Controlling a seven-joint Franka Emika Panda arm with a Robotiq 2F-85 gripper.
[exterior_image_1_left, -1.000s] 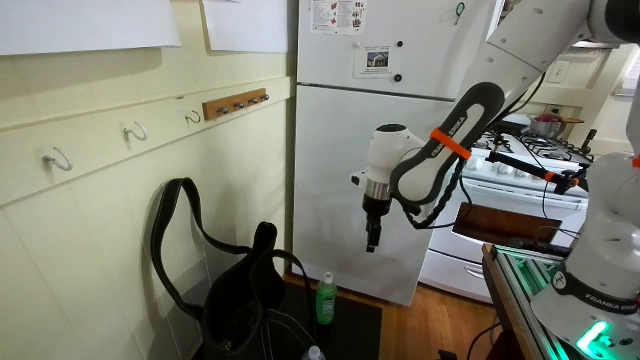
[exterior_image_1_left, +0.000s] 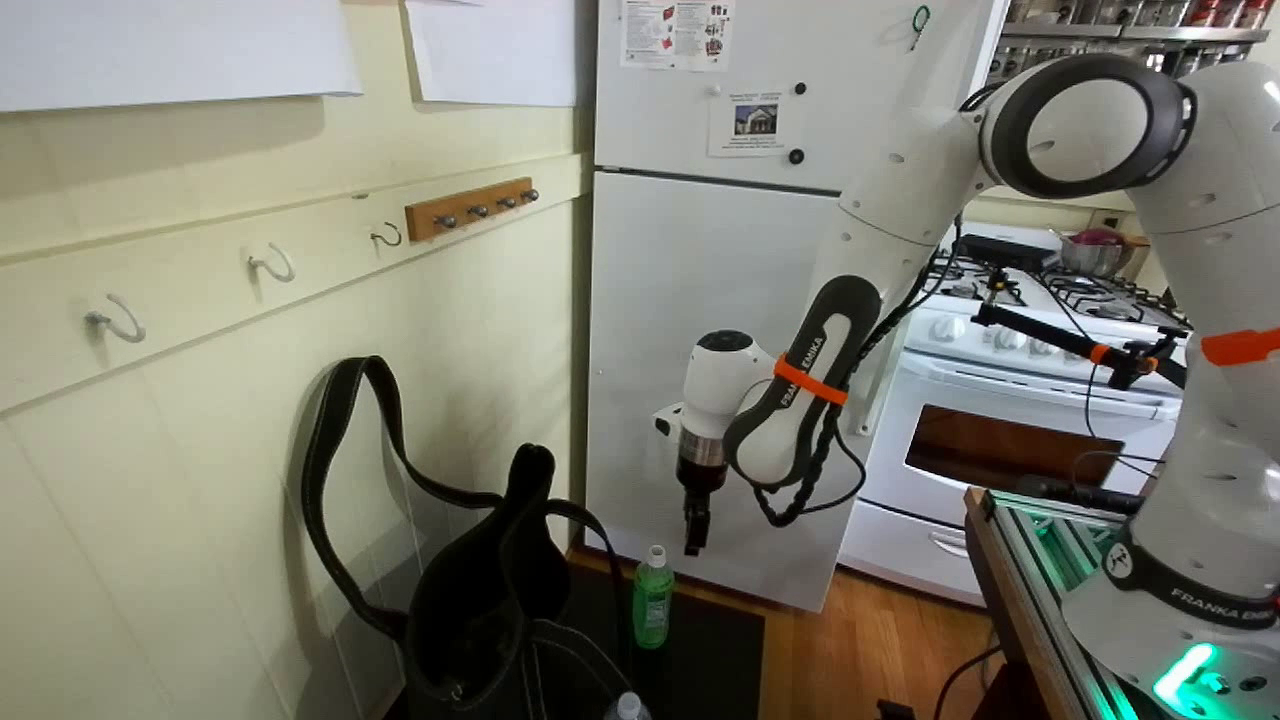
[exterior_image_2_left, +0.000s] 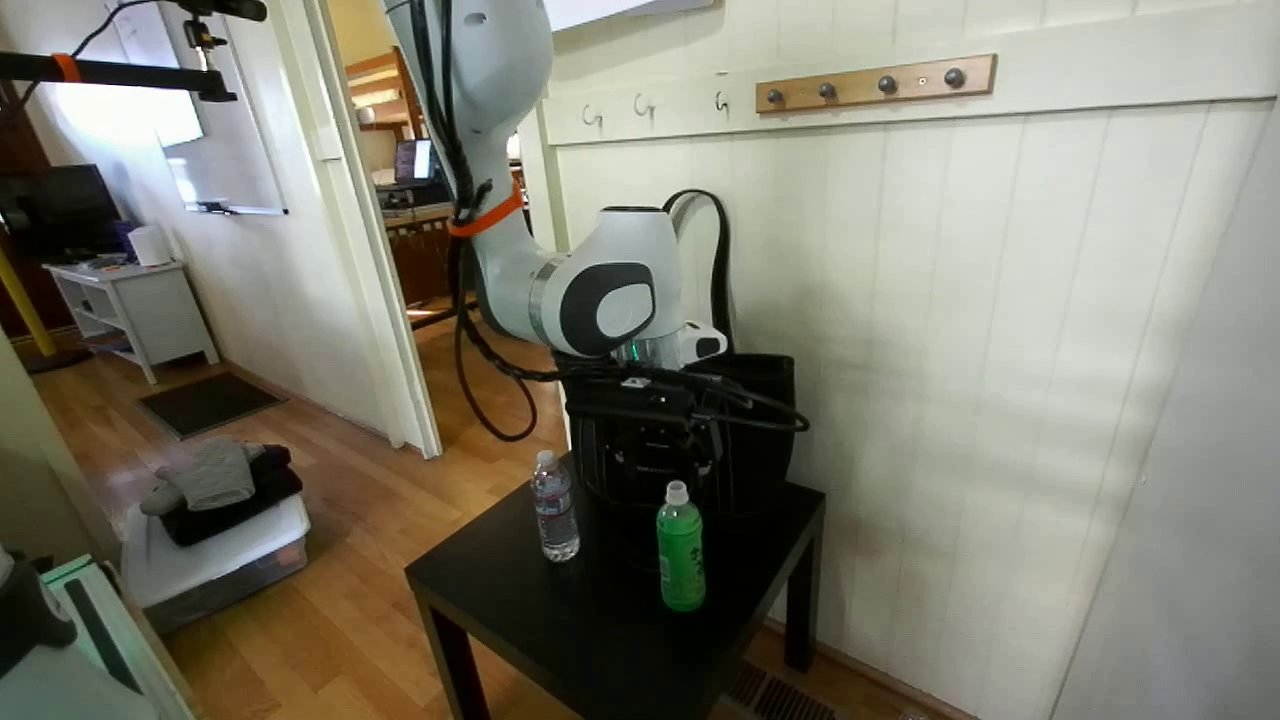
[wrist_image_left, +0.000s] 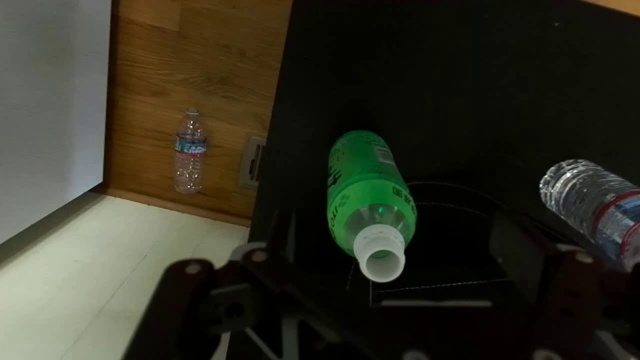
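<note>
A green bottle (wrist_image_left: 366, 174) with an uncapped white neck stands upright on a black table (exterior_image_2_left: 624, 636). Over the table hangs my gripper (exterior_image_1_left: 696, 550), above the bottle and apart from it. In the wrist view the gripper is open, its dark fingers (wrist_image_left: 519, 252) spread wide, with the bottle's neck seen between them from above. A clear water bottle (exterior_image_2_left: 554, 510) stands on the same table to one side. Behind both bottles is a black bag (exterior_image_1_left: 492, 588) with its mouth open and a strap raised against the wall.
Another clear bottle (wrist_image_left: 190, 153) lies on the wooden floor beside a vent (wrist_image_left: 252, 162). The fridge (exterior_image_1_left: 708, 360) and the panelled wall (exterior_image_2_left: 960, 300) bound the table area. Bare tabletop lies in front of the bottles.
My arm has swung left and lowered in exterior view 1, bringing the gripper closer to the green bottle. Bottles and bag have not moved.
</note>
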